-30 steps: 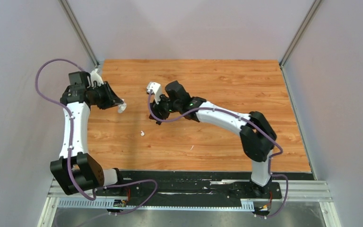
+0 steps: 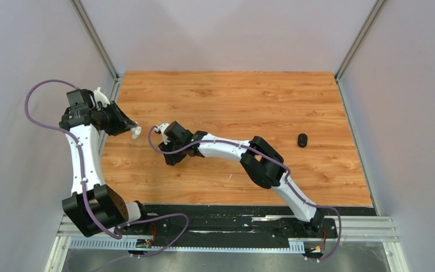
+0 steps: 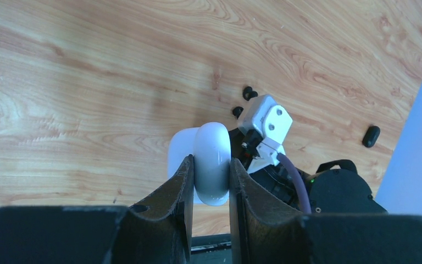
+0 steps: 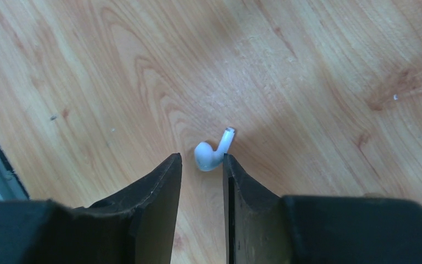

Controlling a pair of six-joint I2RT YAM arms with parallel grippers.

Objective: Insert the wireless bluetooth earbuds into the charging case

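Note:
The white charging case [image 2: 136, 131] is held by my left gripper at the table's left side, its rounded white body between the fingertips. In the right wrist view a small white earbud [image 4: 209, 157] lies on the table, its stem pointing up-right. My right gripper hangs just over it, fingers part open on either side of the view's centre, the earbud beyond their tips. In the top view the earbud is hidden under the right gripper [image 2: 170, 160].
A small black oblong object [image 2: 302, 140] lies on the right of the wooden table [image 2: 238, 96]. The back and middle of the table are clear.
My right gripper has moved left and toward the front, covering the earbud in the top view. My left arm has shifted slightly left with the case.

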